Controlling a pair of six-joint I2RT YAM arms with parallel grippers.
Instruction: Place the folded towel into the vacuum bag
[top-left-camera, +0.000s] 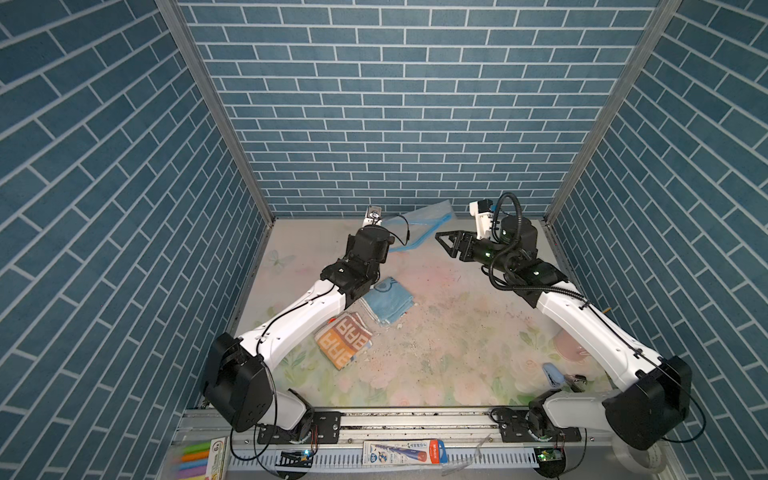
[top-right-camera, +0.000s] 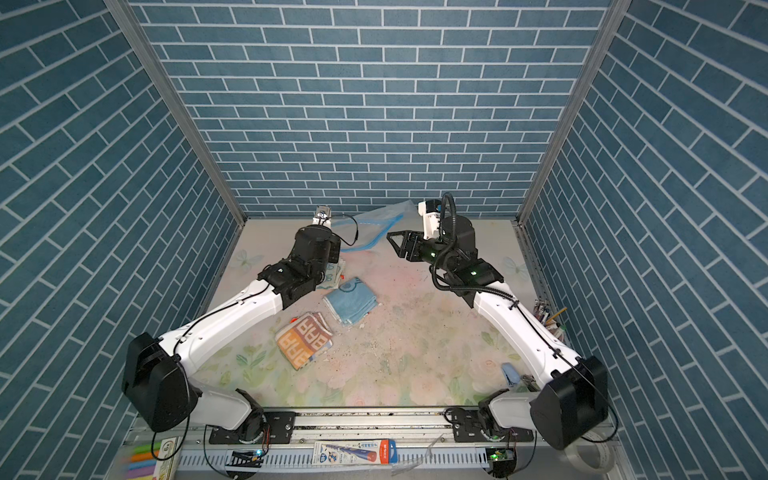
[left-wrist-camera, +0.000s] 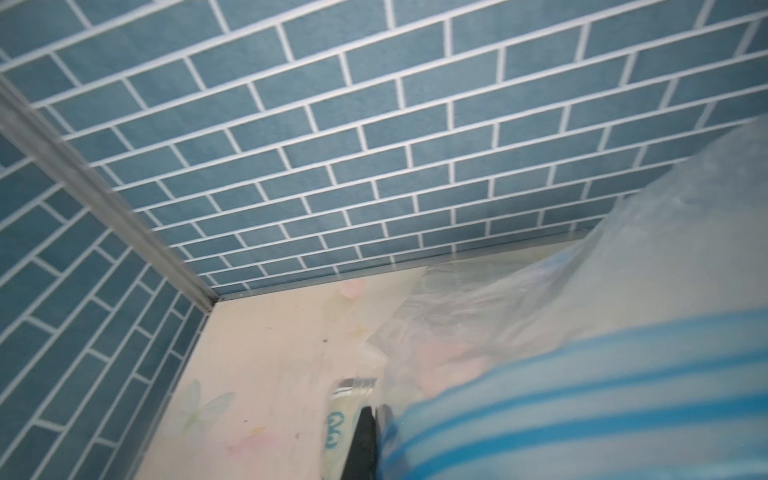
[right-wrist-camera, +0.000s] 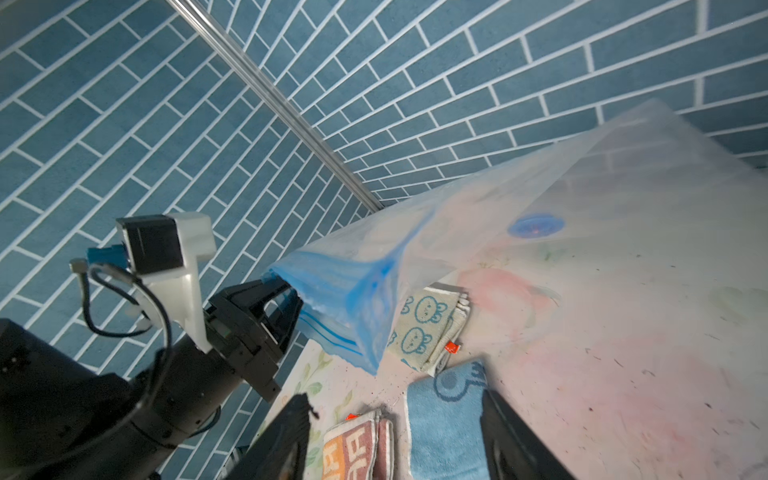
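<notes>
My left gripper is shut on an edge of the clear vacuum bag (top-left-camera: 424, 220) with blue zip strips, lifted at the back middle. My right gripper, right of it, has its fingers apart, nothing between them. Below lie three folded towels: a blue one (top-left-camera: 388, 300) in the middle, an orange one (top-left-camera: 342, 340) at front left, and a cream one with blue faces (right-wrist-camera: 424, 324) behind, mostly hidden by the left arm in the top views.
Tiled walls close in on three sides. Small objects (top-right-camera: 512, 376) and sticks (top-right-camera: 548, 320) lie along the right edge. The right half of the table is mostly clear.
</notes>
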